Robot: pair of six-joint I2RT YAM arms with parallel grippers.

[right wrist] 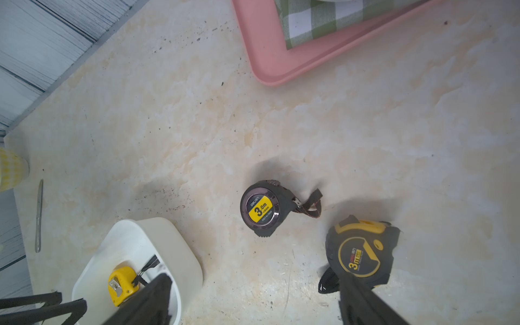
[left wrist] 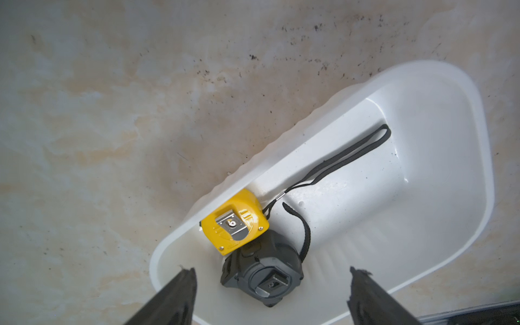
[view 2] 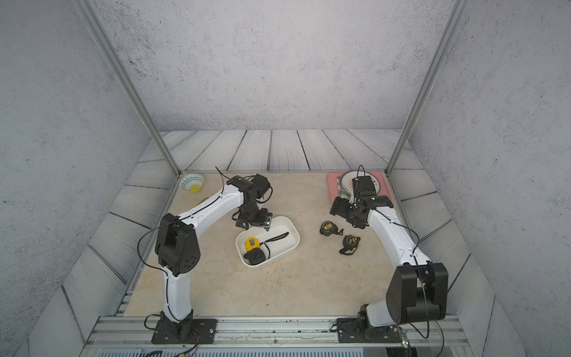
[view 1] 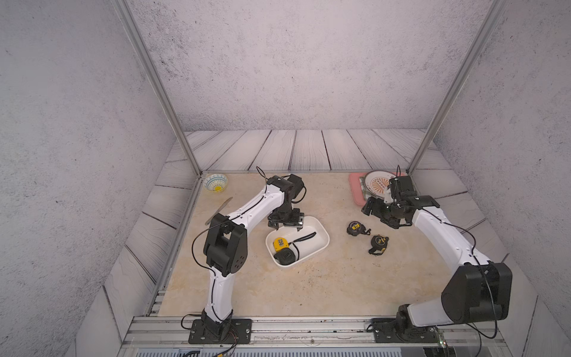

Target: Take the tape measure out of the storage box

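Observation:
A white storage box [view 1: 318, 251] holds a yellow tape measure [left wrist: 234, 221] and a dark grey one [left wrist: 265, 269], lying against each other at one end; a black strap loop [left wrist: 346, 158] stretches along the box floor. My left gripper is open above the box's far side, its fingers apart and empty. On the table right of the box lie two more tape measures: a round black one [right wrist: 261, 208] and a black-and-yellow one [right wrist: 361, 252]. Over the table behind these, my right gripper stands open with nothing held.
At the back right is a pink tray [right wrist: 270, 67] with a plate [view 2: 360, 183] and checked cloth. A patterned bowl [view 1: 215, 182] sits back left, near a thin metal utensil [right wrist: 39, 215]. The table in front of the box is clear.

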